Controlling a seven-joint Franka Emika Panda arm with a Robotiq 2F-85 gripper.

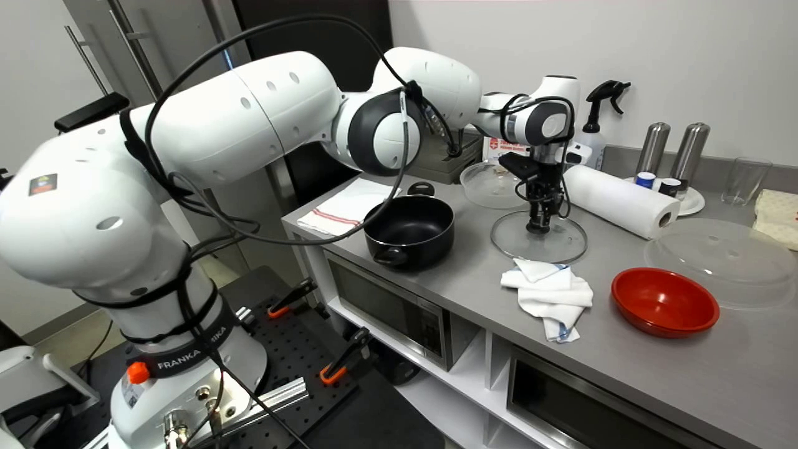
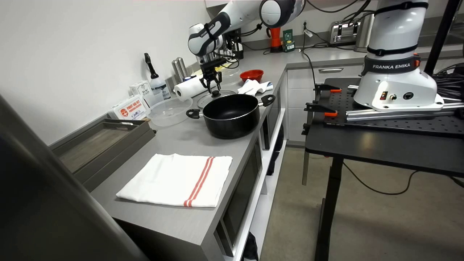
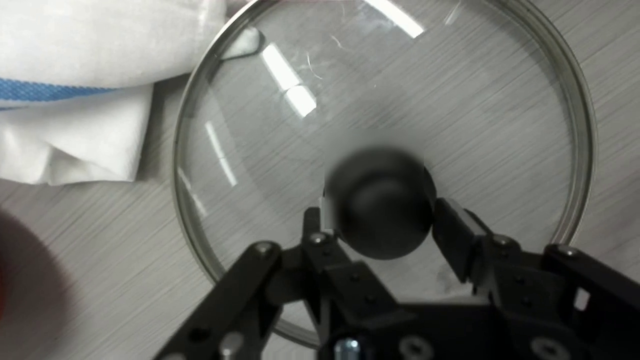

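Observation:
A round glass lid with a metal rim lies flat on the counter, its black knob up. My gripper is down at the knob, partly open, one finger on each side of it. The right finger is against or very near the knob; contact at the left finger is unclear. In exterior view 1 the gripper hides the knob. A black pot with two handles stands uncovered to the lid's left in that view.
A crumpled white cloth lies close to the lid's front edge, with a red bowl to its right. Behind are a paper towel roll and a clear plastic cover. A folded towel lies beyond the pot.

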